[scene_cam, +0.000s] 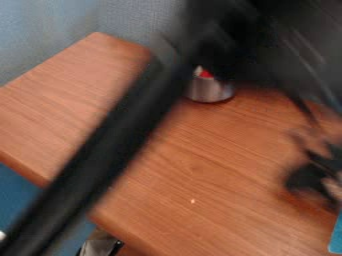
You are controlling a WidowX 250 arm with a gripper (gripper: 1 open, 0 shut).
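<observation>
My arm (120, 140) sweeps across the view as a dark blur, covering most of the upper middle. At the lower right a blurred black shape, probably my gripper (310, 172), is over the table; its fingers are too blurred to read. The steel pot (211, 90) is mostly hidden behind the arm, with a bit of red showing inside it.
The wooden table (187, 210) is bare in the visible lower middle. A grey padded wall (94, 20) runs along the back. A blue sheet (334, 232) shows at the right edge, and blue floor beyond the left edge.
</observation>
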